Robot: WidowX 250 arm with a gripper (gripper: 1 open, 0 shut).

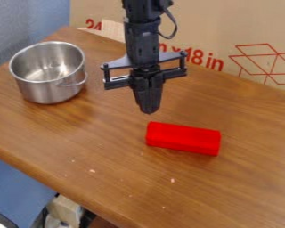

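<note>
My black gripper [149, 98] hangs above the middle of the wooden table, pointing down, its fingers together with nothing visible between them. Below it and slightly to the right lies a red rectangular block. To the left of the gripper stands a shiny steel pot [44, 85] with a wire handle on its right side.
The wooden table [121, 178] has free room in front and to the right. A cardboard panel [240, 49] with red printing stands along the back. The table's left edge runs diagonally near the lower left, with blue surface beyond.
</note>
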